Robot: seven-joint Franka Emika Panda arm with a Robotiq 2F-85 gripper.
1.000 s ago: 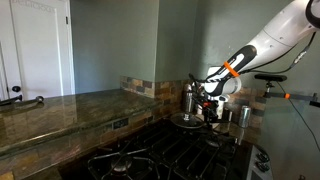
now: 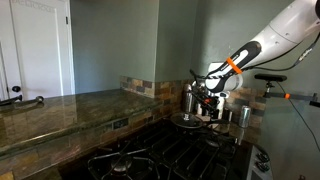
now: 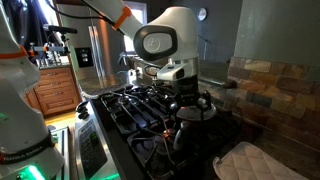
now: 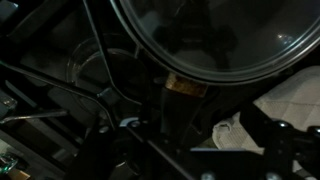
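A round pan with a glassy, metal-rimmed top (image 4: 220, 35) fills the upper part of the wrist view. Its dark handle (image 4: 181, 112), with a brown band where it meets the rim, points down between my fingers. My gripper is open, one dark finger to each side of the handle with gaps visible. From the side, the gripper (image 3: 190, 97) hangs just above the pan (image 3: 196, 114) on the stove. In exterior view 1 the pan (image 2: 186, 121) sits at the far end of the stove, beneath the gripper (image 2: 206, 99). There is no finger contact to make out.
Black burner grates (image 2: 140, 155) cover the stove around the pan. A pale quilted mat (image 3: 252, 163) lies beside it on the counter. Metal canisters (image 2: 244, 117) stand near the tiled back wall (image 3: 285, 112). A long bare counter (image 2: 75, 115) extends to the left.
The arm's wrist end has shifted slightly up. The pan stays where it was.
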